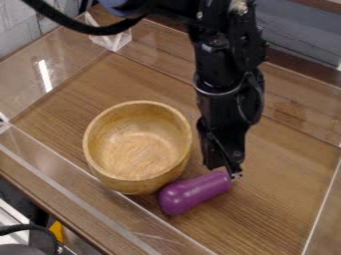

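Note:
A purple toy eggplant lies on the wooden surface, just beside the lower right of a tan bowl. My black gripper hangs above the eggplant's right end, right of the bowl. It looks shut, with nothing visible between its fingers, though its tips are dark and hard to make out.
The wooden tray floor is clear to the right and behind the bowl at upper left. Tray walls run along the left and back. A dark object with some yellow shows at the bottom-left corner, outside the tray.

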